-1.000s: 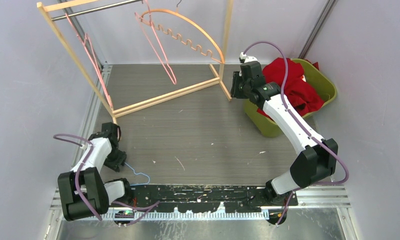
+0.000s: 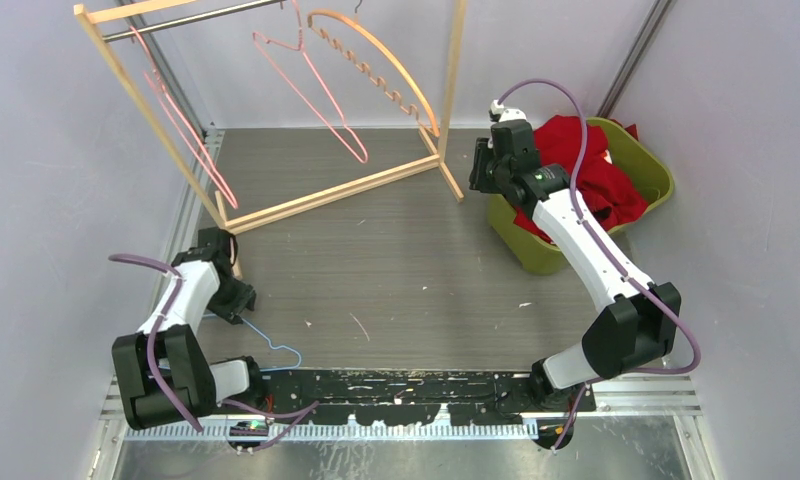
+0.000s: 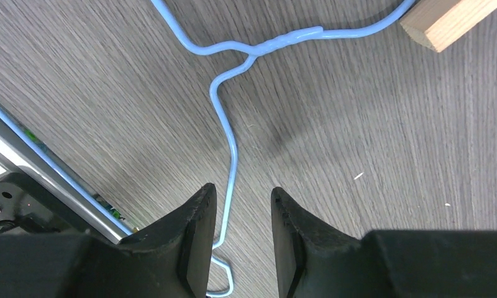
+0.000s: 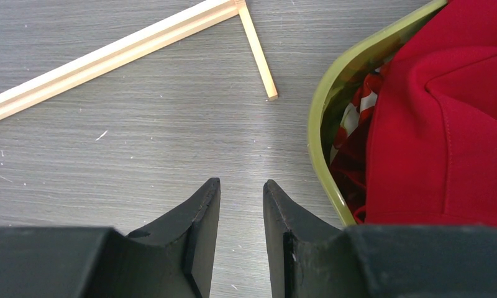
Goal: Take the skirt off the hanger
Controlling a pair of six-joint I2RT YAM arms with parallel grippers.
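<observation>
Pink hangers and a wooden hanger hang on the rack's rail, bare of any garment. Red fabric lies in a green bin. My right gripper is held at the bin's left edge, its fingers apart and empty. My left gripper is low beside the rack's left foot, open above a blue wire hanger lying on the floor, nothing between its fingers.
The wooden rack stands at the back left, a foot near my left gripper. The middle floor is clear. Walls bound both sides.
The hanging hangers have swung. The left arm has moved slightly up the top view, away from the front; the right arm has shifted slightly right and up.
</observation>
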